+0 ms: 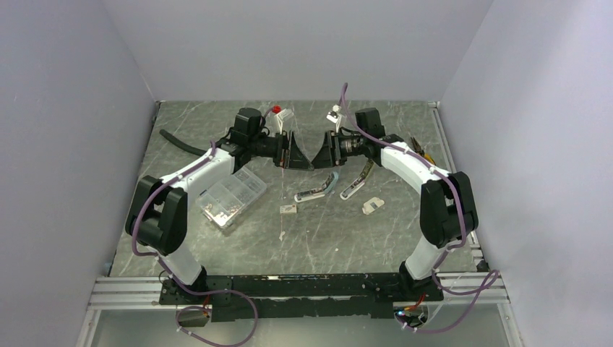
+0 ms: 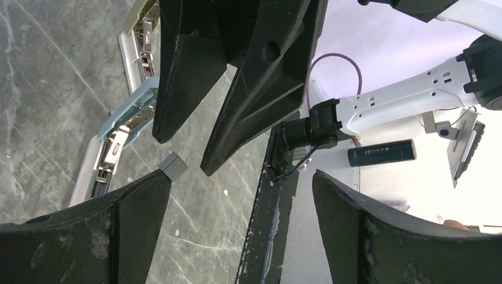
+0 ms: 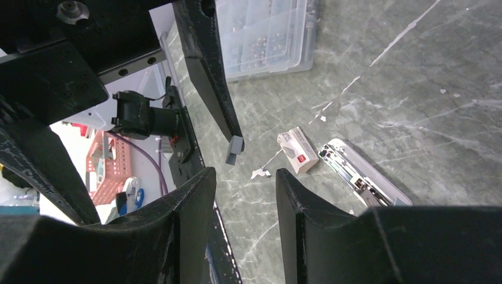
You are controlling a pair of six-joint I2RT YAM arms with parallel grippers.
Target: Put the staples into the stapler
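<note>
My two grippers face each other above the table, the left (image 1: 296,160) and the right (image 1: 325,159) nearly meeting in the top view. A small grey staple strip sits at the tip of my left gripper's lower-left finger, also seen as a grey piece (image 3: 235,148) in the right wrist view; that gripper stands open. My right gripper's fingers are part open, nothing visible between them. Below lie a light blue stapler (image 1: 316,190), opened up, a second opened stapler (image 1: 356,181) to its right, and a small staple box (image 1: 288,209).
A clear compartment case (image 1: 233,195) lies left of the staplers, a dark strip (image 1: 181,144) at back left, a small white piece (image 1: 373,206) at right. The front middle of the table is mostly clear.
</note>
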